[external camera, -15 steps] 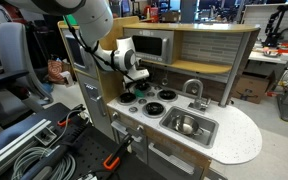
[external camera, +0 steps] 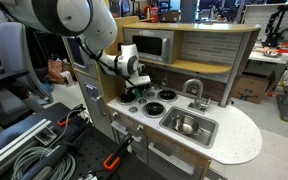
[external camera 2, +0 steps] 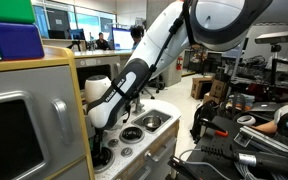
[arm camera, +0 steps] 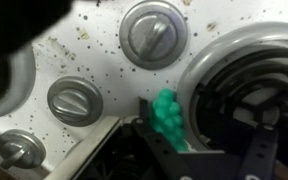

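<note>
Over the toy stove top, my gripper points down, its dark fingers (arm camera: 262, 150) apart at the bottom of the wrist view. A small teal-green lumpy thing (arm camera: 167, 120) shows at the left finger's tip, beside the rim of a round burner (arm camera: 269, 75). Whether the finger touches it I cannot tell. In the first exterior view the gripper (external camera: 135, 86) hangs low among the burners, below the microwave. The second exterior view shows the white arm (external camera 2: 106, 95) reaching down there, with its fingertips too small to make out.
Round grey knobs (arm camera: 153, 34) stand up from the speckled counter near my fingers. A silver microwave (external camera: 149, 46) and a wooden shelf (external camera: 189, 67) sit above the stove. To the right lie a sink (external camera: 187, 127) with a faucet (external camera: 195, 92) and a bare white countertop (external camera: 234, 133).
Over the last second the arm's hand has come slightly lower toward the burners. The sink, shelf and microwave look unchanged.
</note>
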